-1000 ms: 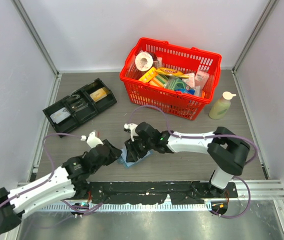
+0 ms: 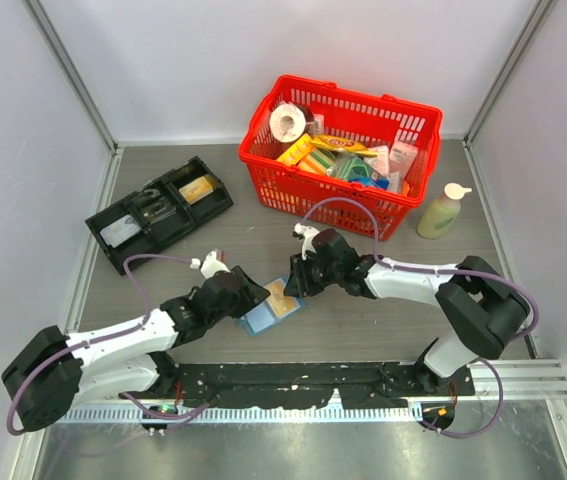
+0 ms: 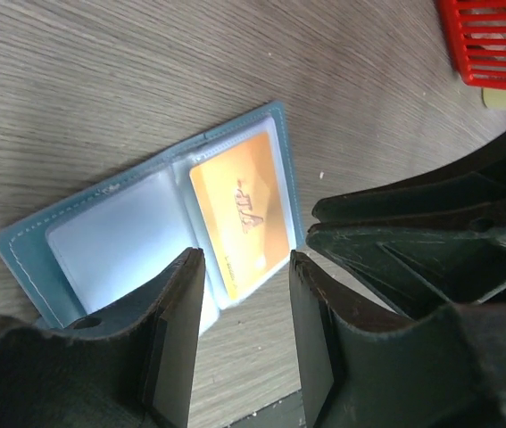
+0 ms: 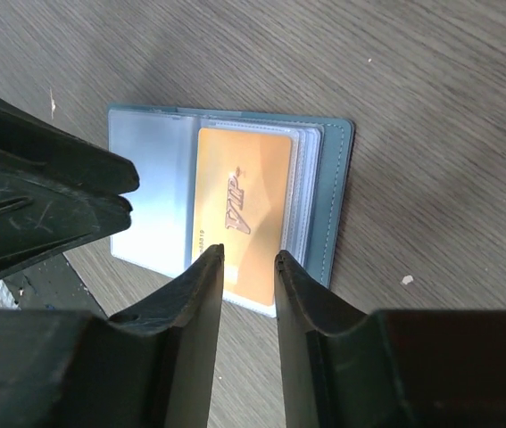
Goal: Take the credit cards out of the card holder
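A blue card holder (image 2: 260,318) lies open on the table between my grippers, a white sleeve on its left half and an orange card with a stack under it on the right half, also the orange card (image 4: 240,209) in the right wrist view. My left gripper is just over the holder, its fingertips apart near the middle of the holder. My right gripper is over the orange card's right part, its fingers part open, with nothing seen held between them.
A red basket (image 2: 333,200) of goods stands at the back, a black compartment tray (image 2: 168,240) at back left and a pump bottle (image 2: 438,215) at right. Bare table surrounds the holder.
My right gripper has moved rightward off the holder's middle, uncovering it. My left gripper has moved right, over the holder's left side.
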